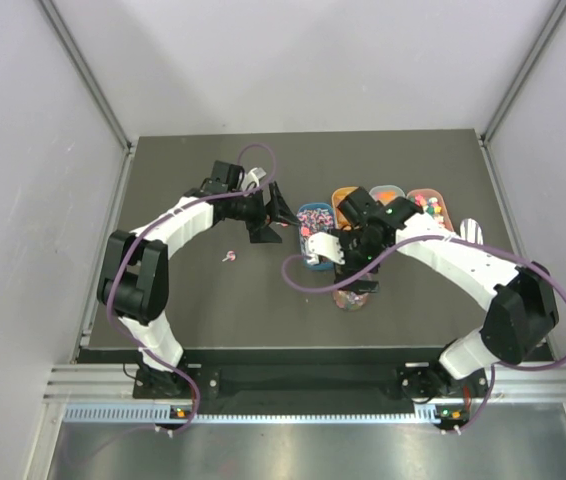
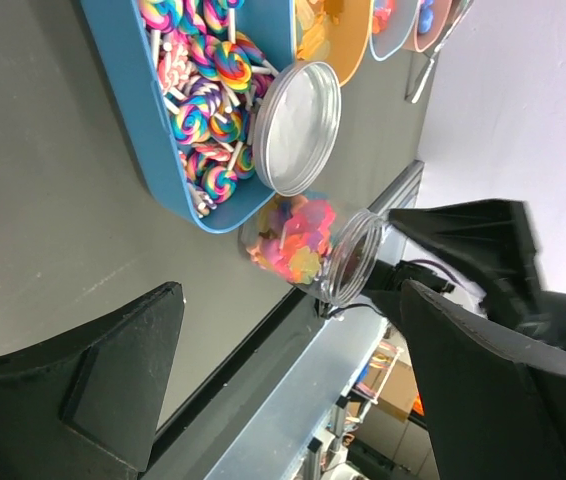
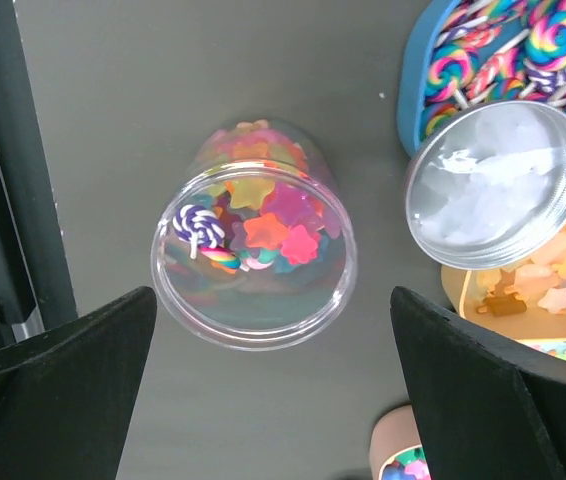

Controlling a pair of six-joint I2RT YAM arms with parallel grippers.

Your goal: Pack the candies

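Note:
An uncapped clear jar (image 3: 263, 235) stands on the table, holding coloured gummies and a few swirl lollipops. Its silver round lid (image 3: 498, 185) rests against the edges of the blue and orange bins. Over the jar, my right gripper is open, its fingers apart with nothing between them. The blue bin (image 2: 128, 95) is full of rainbow lollipops. My left gripper is open and empty; from above it hangs just left of that bin. One loose pink-and-white lollipop (image 1: 229, 256) lies on the table at the left.
An orange bin (image 3: 503, 327) adjoins the blue one, partly hidden by my right arm from above. Farther right are a whitish bin (image 1: 387, 189) and a pink bin (image 1: 429, 191) of sweets. The left and front of the table are mostly clear.

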